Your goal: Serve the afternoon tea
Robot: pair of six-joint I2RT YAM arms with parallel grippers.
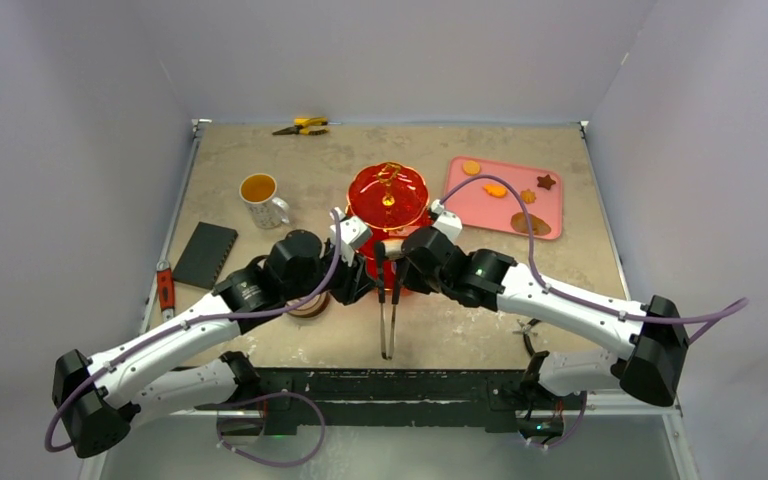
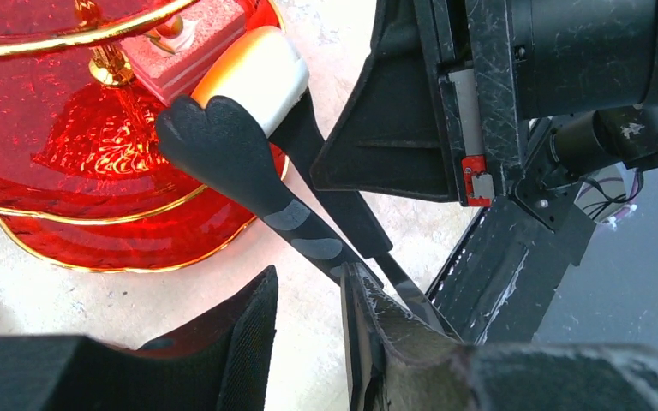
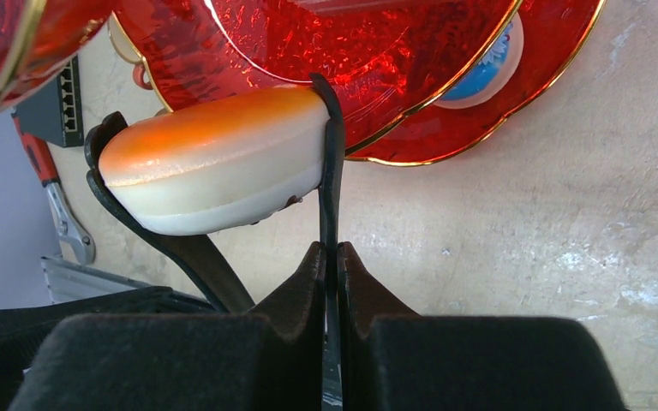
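Note:
My right gripper is shut on one arm of the black tongs (image 3: pixel 331 171). Their spread heads hold an orange-topped white bun (image 3: pixel 223 163) between them. In the left wrist view the bun (image 2: pixel 266 73) overlaps the edge of the red tiered cake stand (image 2: pixel 214 235), close to a pink cake piece (image 2: pixel 193 47); contact cannot be told. Part open, my left gripper has its right fingertip beside the tongs' arms (image 2: pixel 308 235), and only bare table shows in its gap. From the top, the tongs (image 1: pixel 388 320) point toward the front edge.
Right of the stand lies a pink tray (image 1: pixel 470 205) with several biscuit-like pieces. A mug (image 1: pixel 260 200) and a dark notebook (image 1: pixel 205 255) are at left, with pliers (image 1: pixel 305 127) at the back. Both arms crowd together over the stand's front; a small dark-handled tool lies on the front right table.

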